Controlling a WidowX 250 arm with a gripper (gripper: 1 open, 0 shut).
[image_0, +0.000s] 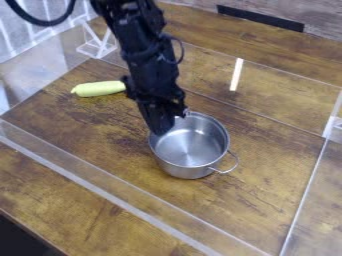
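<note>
A steel pot with two side handles stands on the wooden table. The black arm reaches down from the top, and its gripper is at the pot's left rear rim, shut as far as shows; whether it touches the rim I cannot tell. A pale yellow-green elongated object lies at the back left, its right end partly behind the arm.
Clear plastic walls run along the left, front and right of the work area. The wooden table is bare to the right and in front of the pot.
</note>
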